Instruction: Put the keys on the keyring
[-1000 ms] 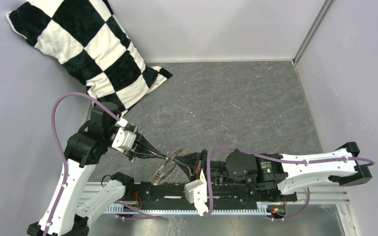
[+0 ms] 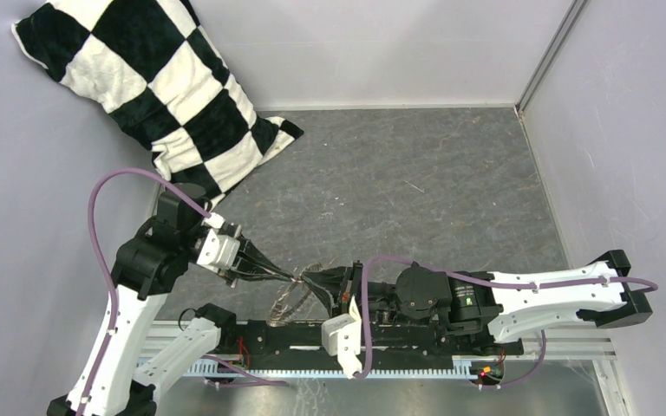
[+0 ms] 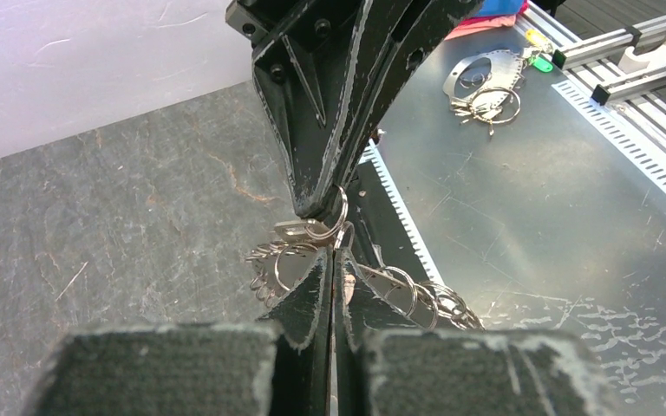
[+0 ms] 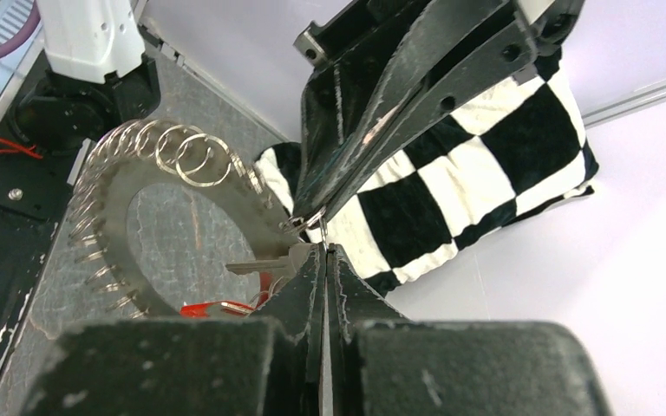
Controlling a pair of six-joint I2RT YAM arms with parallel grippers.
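My left gripper and right gripper meet tip to tip, both shut. A thin wire ring [image 3: 344, 232] rises from the left fingertips in the left wrist view; another thin ring [image 3: 344, 206] curves beside the right gripper's tip. At my right fingertips a fine bit of wire [image 4: 323, 230] stands up. The keyring [image 4: 108, 208], a curved metal plate edged with many small rings, hangs around and below the tips. A flat key [image 4: 260, 267] and a red piece [image 4: 217, 308] hang beside the right tips. Whether the rings are linked cannot be told.
On the metal surface beyond the rail lies another ringed metal plate [image 3: 486, 78], with a green tag [image 3: 542, 65]. A checkered cushion [image 2: 165, 95] leans at the back left. Much of the grey floor [image 2: 416, 199] is clear.
My right arm has shifted very slightly to the left over the last second. The left gripper stays almost still, and the hanging keyring sways a little.
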